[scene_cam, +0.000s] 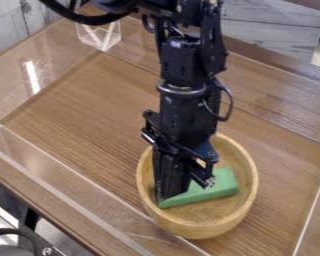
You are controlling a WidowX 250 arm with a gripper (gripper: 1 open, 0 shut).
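Observation:
My black gripper (pixel 170 170) reaches down into a round tan bowl (pixel 223 222) near the front right of the wooden surface. A green block (pixel 212 188) lies in the bowl, partly hidden by the gripper. The fingers look shut, their tips low at the bowl's left side; nothing clearly shows between them.
The wooden surface (pixel 63 110) is clear to the left and at the back right. A clear plastic object (pixel 99 30) stands at the back left edge. A pale grey wooden strip (pixel 276 35) runs along the back.

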